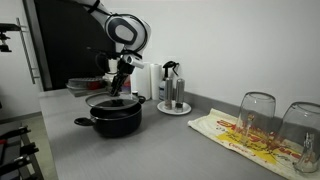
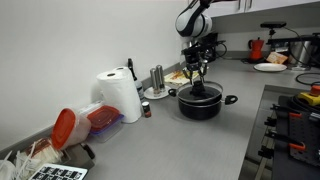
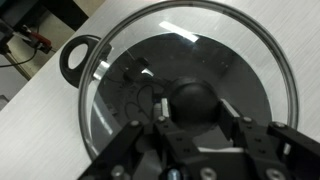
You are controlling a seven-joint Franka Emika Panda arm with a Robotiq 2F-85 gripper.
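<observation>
A black pot (image 1: 118, 122) with two side handles stands on the grey counter, seen in both exterior views. Over its opening is a glass lid (image 3: 240, 45) with a clear pane, metal rim and round black knob (image 3: 193, 103). My gripper is shut on that knob, its fingers on either side of it in the wrist view. In exterior view 1 the lid (image 1: 112, 100) looks tilted and off-centre toward the left of the pot. Whether its rim touches the pot cannot be told. Through the glass, the pot's dark inside shows.
Behind the pot are a plate (image 1: 174, 108) with tall grinders and a paper towel roll (image 2: 118, 96). Two upturned glass jars (image 1: 256, 112) stand on a patterned cloth (image 1: 222, 129) at the right. Red-lidded containers (image 2: 70, 128) and a dish rack (image 2: 45, 160) lie farther off. The counter's front is clear.
</observation>
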